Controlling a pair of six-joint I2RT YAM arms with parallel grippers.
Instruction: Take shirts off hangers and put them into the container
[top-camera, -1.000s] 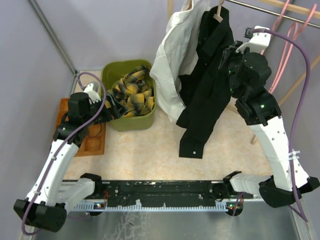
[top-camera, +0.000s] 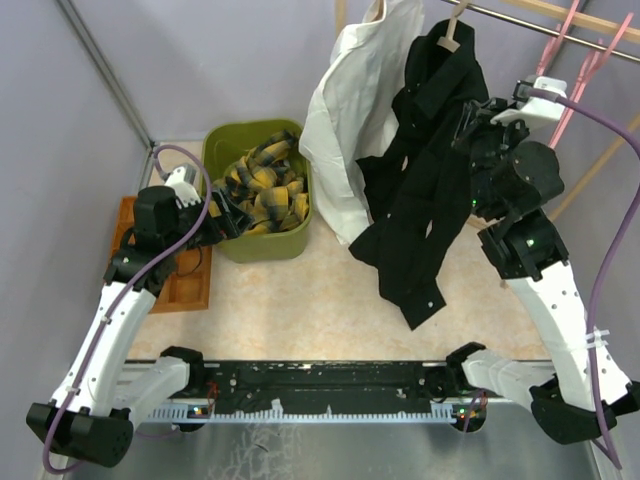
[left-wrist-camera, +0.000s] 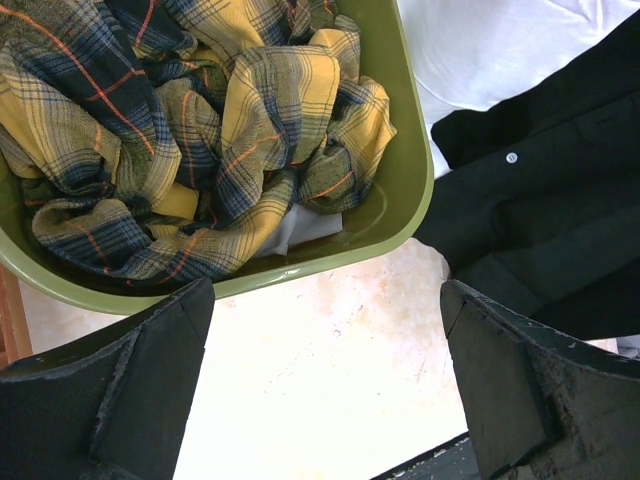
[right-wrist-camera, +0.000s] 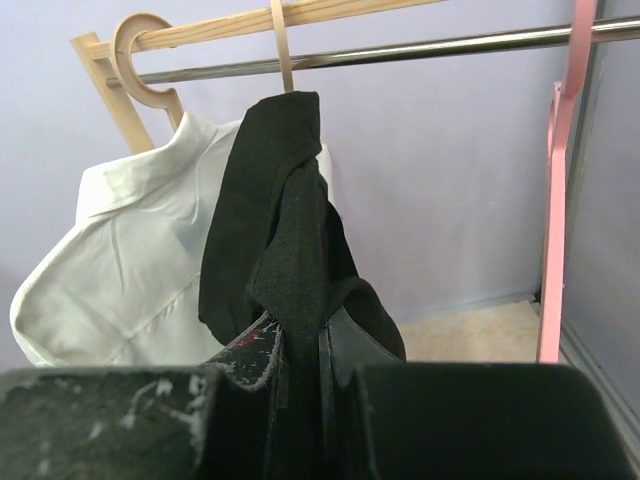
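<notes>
A black shirt (top-camera: 425, 190) hangs from a light wooden hanger (top-camera: 449, 42) on the metal rail, its lower part slanting out over the table. My right gripper is shut on the shirt's black cloth, gathered into folds between the fingers. In the right wrist view the hanger's hook (right-wrist-camera: 282, 45) reaches up to the rail above the shirt, with the rest of the hanger covered. Beside the green bin, my left gripper stands open and empty, apart from the shirt's sleeve at the right of its view.
A white shirt (top-camera: 350, 110) hangs close left of the black one. Yellow plaid cloth (top-camera: 265, 190) fills the green bin (top-camera: 262, 248). Pink hangers (top-camera: 578, 85) hang on the rail (top-camera: 540, 28) at right. The front middle of the table (top-camera: 305, 310) is bare.
My right gripper has shifted rightward, drawing the black shirt with it. The hanger has slid right along the rail, and the loose cuff has swung right. My left arm has stayed still.
</notes>
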